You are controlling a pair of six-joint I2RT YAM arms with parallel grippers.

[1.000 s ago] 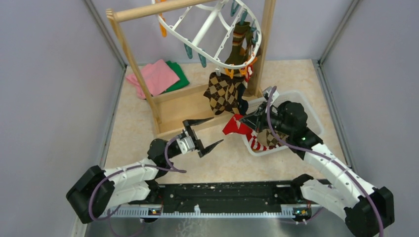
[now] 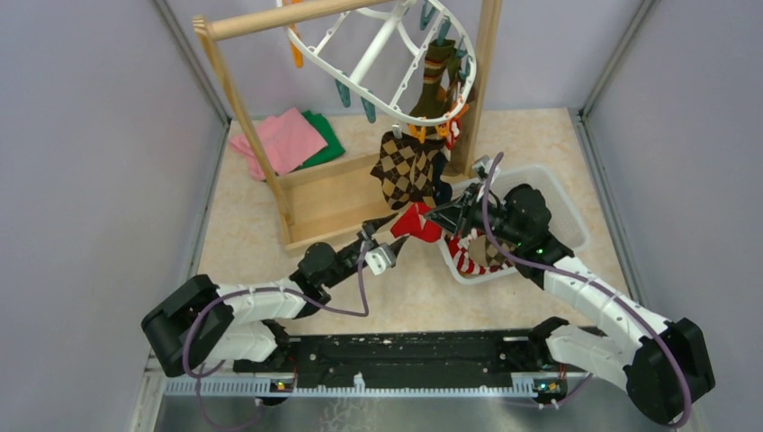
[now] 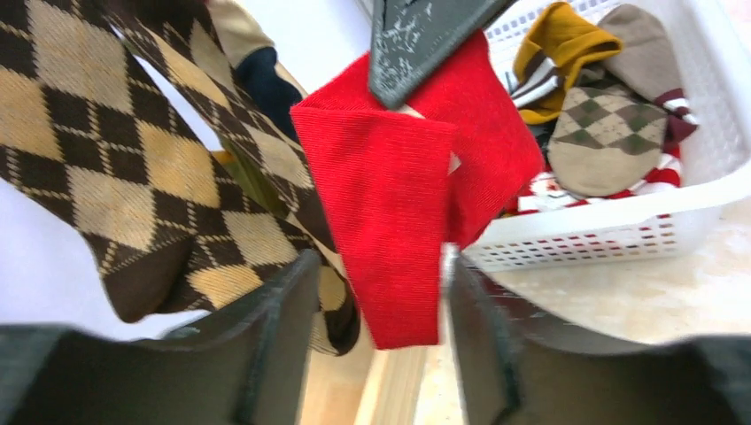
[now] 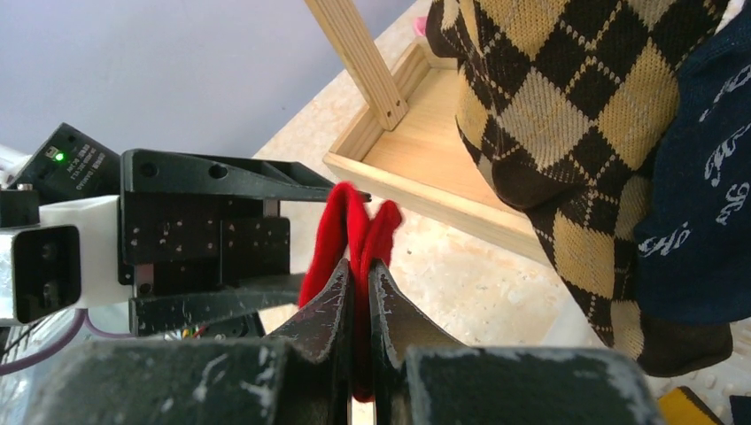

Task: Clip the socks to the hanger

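A red sock (image 2: 414, 222) hangs above the work surface, pinched in my right gripper (image 2: 435, 216), whose fingers are closed on it (image 4: 361, 232). My left gripper (image 2: 389, 232) is part open, its fingers around the sock's free end; whether they touch it is unclear. Argyle socks (image 2: 405, 166) and other socks hang at the right side of the white clip hanger (image 2: 369, 63), with orange and teal clips along its rim.
A white basket (image 2: 562, 207) of socks sits right, partly under my right arm. The wooden frame (image 2: 220, 72) stands over a wooden tray (image 2: 328, 198). Pink and green cloths (image 2: 283, 144) lie back left.
My left gripper has moved right and up to the red sock, its fingers drawing closer together. My right gripper and the sock have shifted slightly left.
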